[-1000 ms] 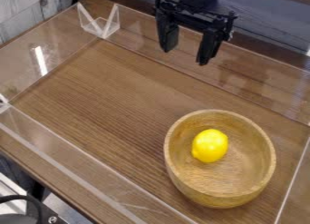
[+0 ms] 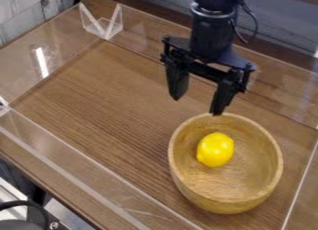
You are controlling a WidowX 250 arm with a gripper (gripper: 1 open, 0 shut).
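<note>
A black robot gripper (image 2: 199,90) hangs over the wooden table, just behind a tan bowl, its two fingers spread open with nothing visible between them. In the bowl (image 2: 254,174), at the lower right, lies a yellow egg-shaped object (image 2: 215,150), left of the bowl's middle.
A small clear or white wire-like container (image 2: 102,21) stands at the back left. The table (image 2: 87,103) is otherwise bare across the left and middle. Dark cables show at the bottom-left corner.
The gripper has moved toward the camera and down in the view, from the back of the table to just behind the bowl. The bowl and yellow object are unmoved.
</note>
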